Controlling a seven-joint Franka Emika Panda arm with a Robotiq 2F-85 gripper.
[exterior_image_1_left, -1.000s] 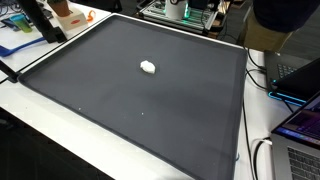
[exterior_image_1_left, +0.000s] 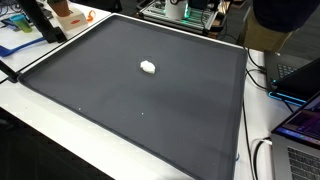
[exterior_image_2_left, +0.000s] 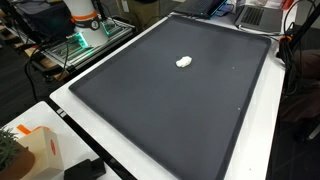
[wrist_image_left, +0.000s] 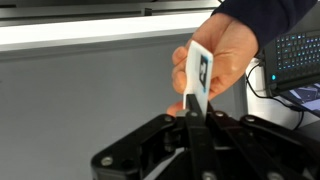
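Note:
In the wrist view my gripper is shut on a thin white item (wrist_image_left: 198, 76) with a dark blue mark. The item stands up from the fingertips, in front of a person's hand (wrist_image_left: 236, 52). The hand's palm is partly covered by the item, and whether the hand touches it I cannot tell. A small crumpled white object (exterior_image_1_left: 148, 67) lies alone on the dark grey board; the second exterior view shows this white lump (exterior_image_2_left: 183, 62) too. Neither exterior view shows my gripper.
The grey board (exterior_image_1_left: 140, 110) is otherwise bare, on a white table. A laptop (exterior_image_1_left: 300, 155) and cables lie along the right edge. A potted plant (exterior_image_2_left: 12, 155) and an orange-and-white item (exterior_image_2_left: 42, 148) stand at the near left corner in the second exterior view.

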